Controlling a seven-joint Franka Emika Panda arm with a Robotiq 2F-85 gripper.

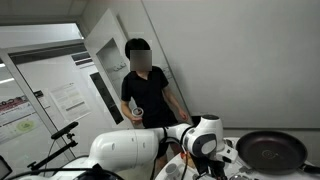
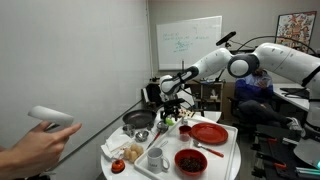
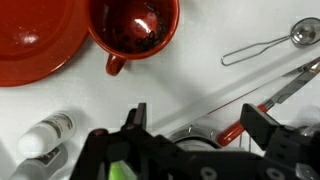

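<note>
In the wrist view my gripper is open, its two dark fingers wide apart over the white work surface, with nothing held between them. Beyond it, at the top, is a red cup (image 3: 112,38) with dark bits inside. A red plate (image 3: 30,45) lies at upper left. A small wire strainer (image 3: 303,33) rests at upper right, and a knife with a red handle (image 3: 232,133) passes near the right finger. Part of a bright green item (image 3: 116,172) shows at the bottom, mostly hidden by the gripper. White bottles (image 3: 48,132) are at the left.
A dark pan (image 1: 270,152) stands by the wall. Exterior view 2 shows a red bowl (image 2: 188,160), a white mug (image 2: 156,160) and brown eggs toward the front. A person (image 1: 148,85) stands behind the arm.
</note>
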